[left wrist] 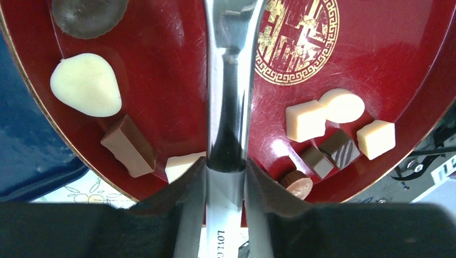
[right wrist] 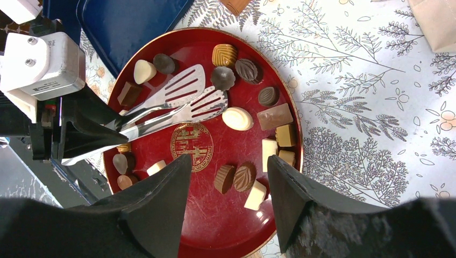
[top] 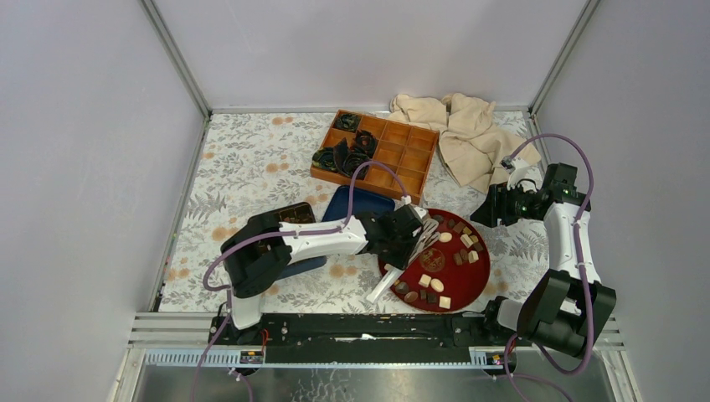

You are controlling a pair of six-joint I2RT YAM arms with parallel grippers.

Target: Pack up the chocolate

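Assorted chocolates lie around the red round tray [top: 469, 289]; a white one [left wrist: 88, 86] and brown ones [right wrist: 244, 177] show near its rim. Slotted metal tongs [right wrist: 177, 115] lie across this tray, their white handle [top: 383, 285] reaching over its front left edge. My left gripper is shut on the tongs, its dark fingers flush against both sides. Apart from the tray on the right, my right gripper [top: 483, 219] is open, nothing between its fingers. The orange compartment box [top: 402, 146] holds dark shredded filler in several cells; other cells are empty.
Blue trays [top: 362, 199] and a dark chocolate box [top: 289, 216] sit partly under my left arm. Beige cloth [top: 465, 134] lies at the back right. The left side of the patterned table [top: 243, 167] is clear.
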